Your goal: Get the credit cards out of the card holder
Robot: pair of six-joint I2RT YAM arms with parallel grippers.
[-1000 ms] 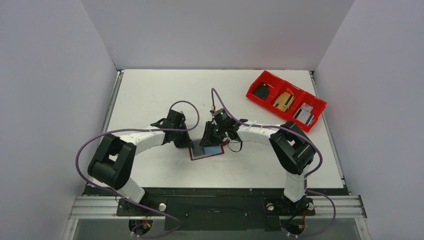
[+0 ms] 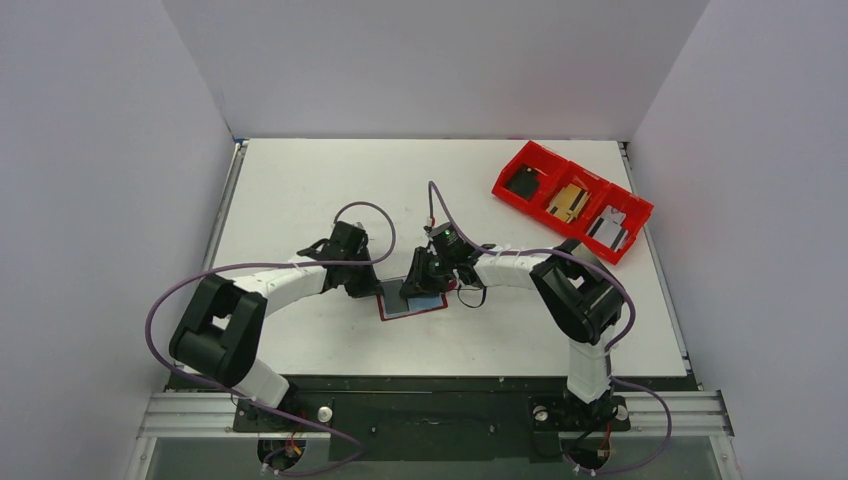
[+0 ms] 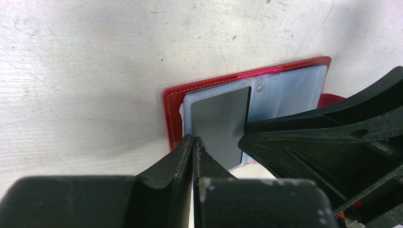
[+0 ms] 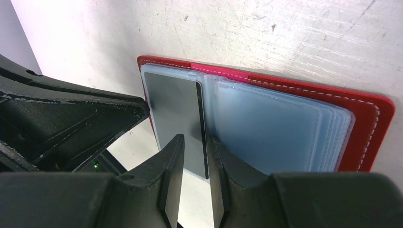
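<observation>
The card holder [image 2: 428, 304] lies spread flat, red-edged with clear sleeves. A dark grey card [image 3: 223, 121] sits in one sleeve, its inner edge showing near the fold; the other sleeve [image 4: 280, 126] looks pale blue and I see no grey card there. At the holder's left edge my left gripper is shut, tips against the rim of the grey card's sleeve; whether a thin edge is pinched cannot be seen. My right gripper is slightly open at the fold, one finger [image 4: 175, 147] over the grey card, the other on the far side of its inner edge.
A red tray [image 2: 628, 206] with three compartments stands at the back right. Inside are dark cards [image 2: 523, 182], gold cards [image 2: 569, 203] and silver-grey cards [image 2: 607, 228]. The white table [image 2: 300, 180] is otherwise clear behind and in front of the holder.
Over the last second my left arm has shifted slightly left and my right gripper has come slightly lower in the top view. The holder has barely moved, and the tray is unchanged.
</observation>
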